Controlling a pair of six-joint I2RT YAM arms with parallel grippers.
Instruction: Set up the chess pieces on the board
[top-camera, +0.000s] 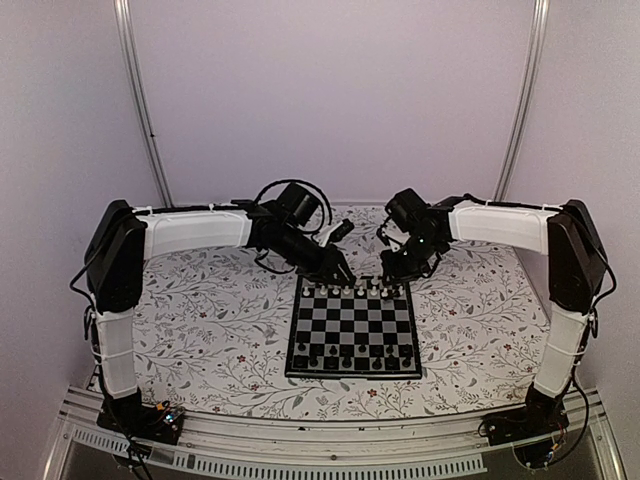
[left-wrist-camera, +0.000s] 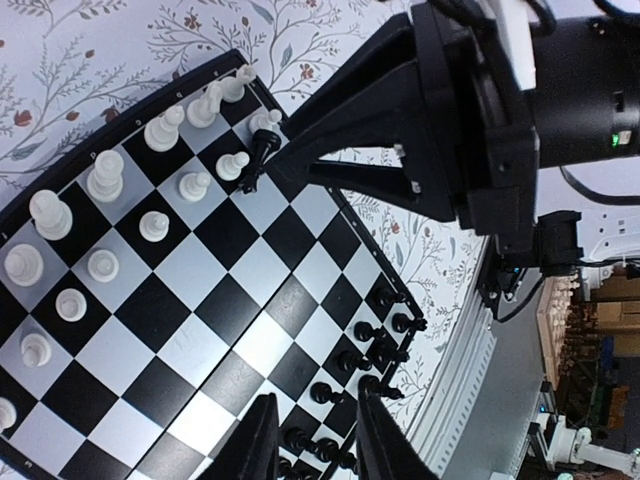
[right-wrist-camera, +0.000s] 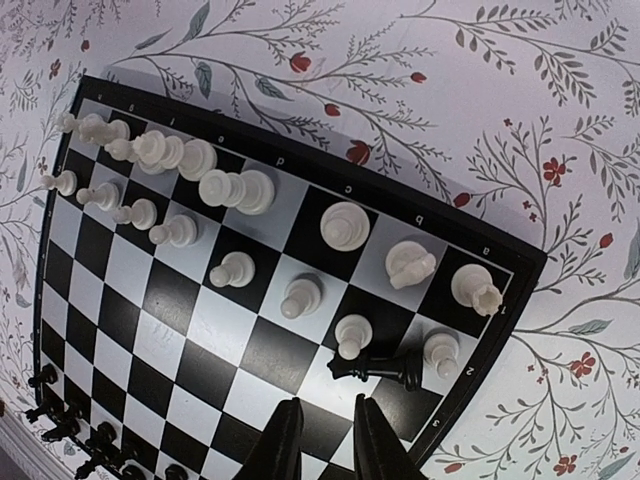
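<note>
The chessboard lies on the table with white pieces along its far side and black pieces along its near side. A black piece lies on its side by the white pawns near the board's right edge in the right wrist view. It also shows as a black piece in the left wrist view. My right gripper is open close to it, nothing between its fingers. Over the far white rows, my left gripper has its fingers apart and empty. A white rook stands on the corner square.
The right arm's dark gripper body reaches over the board corner, close to the left gripper. Standing white pieces crowd both far rows. The board's middle is clear, and the floral tablecloth is bare on either side.
</note>
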